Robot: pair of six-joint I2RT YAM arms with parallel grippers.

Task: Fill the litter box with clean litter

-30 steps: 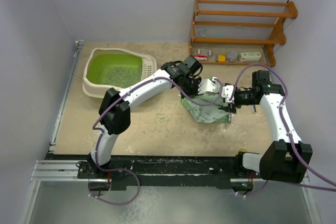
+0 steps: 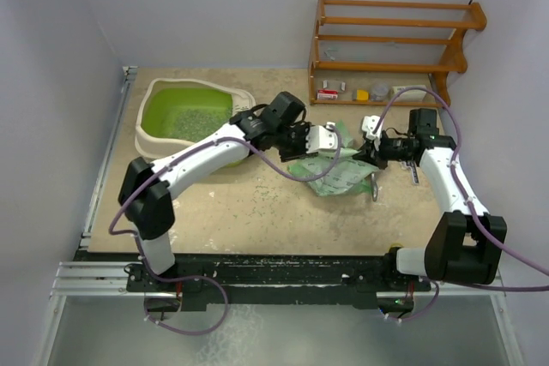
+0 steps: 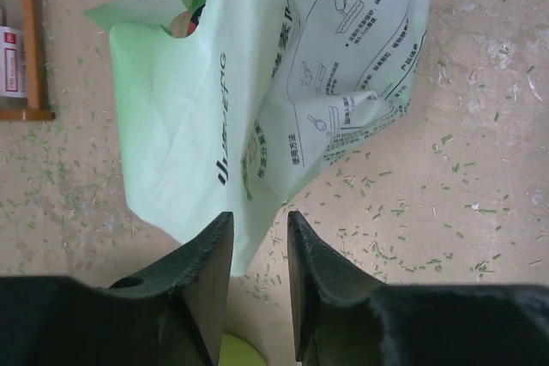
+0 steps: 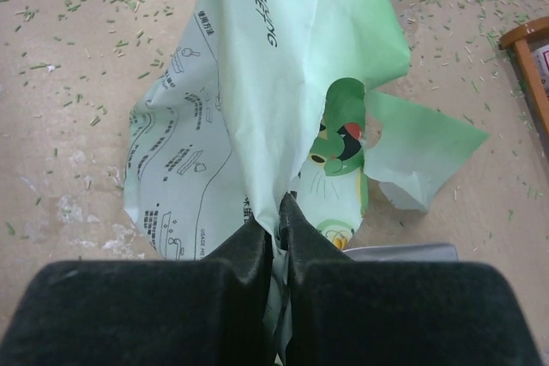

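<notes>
The litter bag (image 2: 339, 179), pale green, crumpled and printed with a cartoon cat, lies right of centre on the table. My right gripper is shut on a gathered end of this bag. At the opposite end, my left gripper stands open, its fingers parted and clear of the bag's tapering corner. Green pellets (image 2: 202, 123) cover part of the floor of the cream-rimmed green litter box (image 2: 147, 117) at the table's left. What the bag contains is hidden.
A wooden shelf (image 2: 386, 68) with small goods stands at the back right. A grey metal scoop (image 4: 416, 252) lies partly under the bag's right end. Loose green pellets dot the tabletop. Front and centre of the table (image 2: 257, 220) are bare.
The left gripper has drawn back leftward.
</notes>
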